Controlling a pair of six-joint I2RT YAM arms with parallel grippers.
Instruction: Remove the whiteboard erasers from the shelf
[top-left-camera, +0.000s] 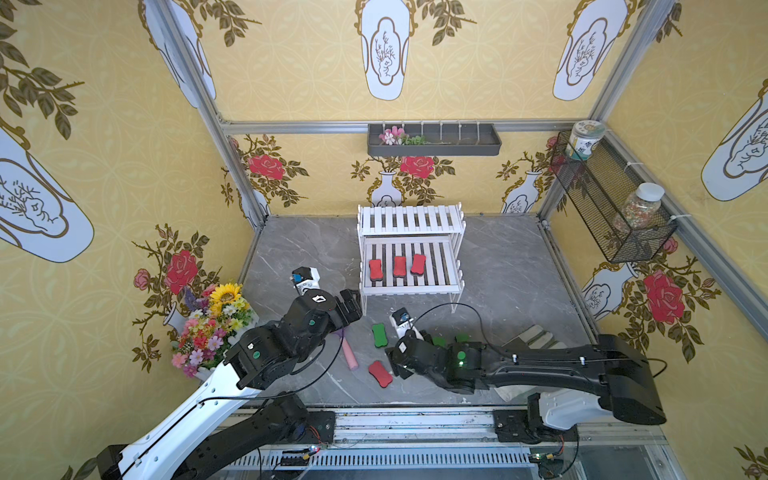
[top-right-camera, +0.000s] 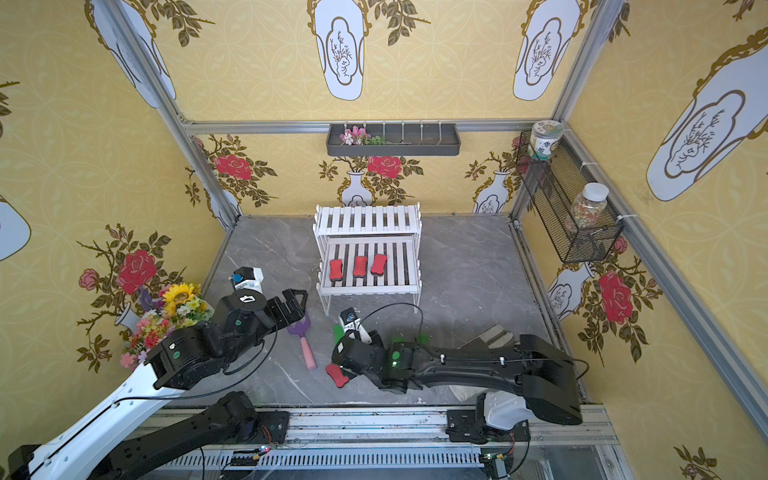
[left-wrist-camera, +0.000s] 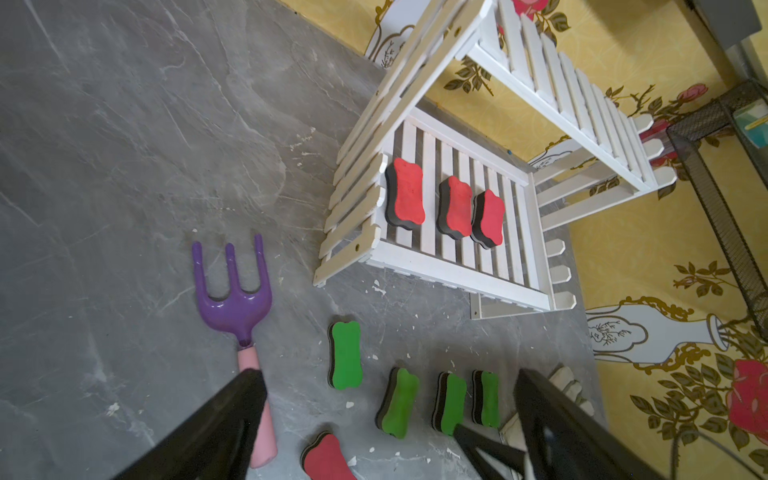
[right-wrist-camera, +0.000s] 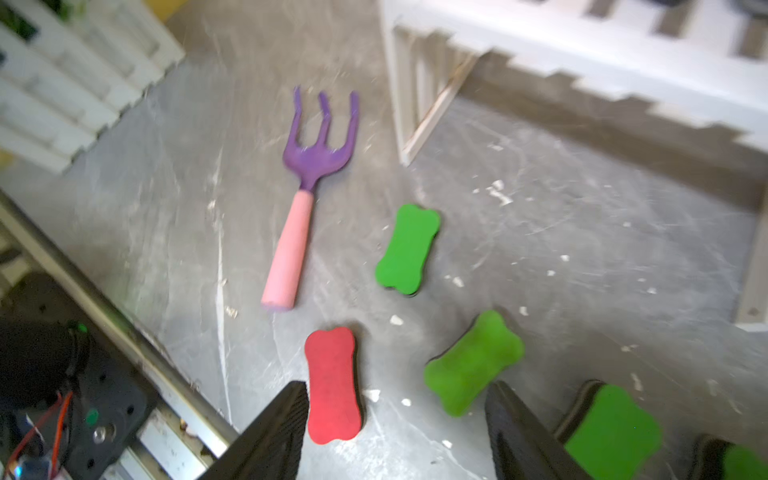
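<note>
Three red erasers (top-left-camera: 375, 269) lie on the lower tier of the white slatted shelf (top-left-camera: 410, 288). On the grey floor in front lie several green erasers (left-wrist-camera: 345, 354) and a red one (right-wrist-camera: 332, 384). My left gripper (top-left-camera: 349, 308) is open and empty above the floor, left-front of the shelf, its camera facing the shelf. My right gripper is open and empty over the loose erasers in front of the shelf; its blurred fingertips frame the bottom of the right wrist view.
A purple garden fork (left-wrist-camera: 236, 308) lies left of the erasers. Flowers (top-left-camera: 213, 324) stand at the left wall, and a wire basket (top-left-camera: 612, 224) with jars hangs on the right. The floor beside the shelf is clear.
</note>
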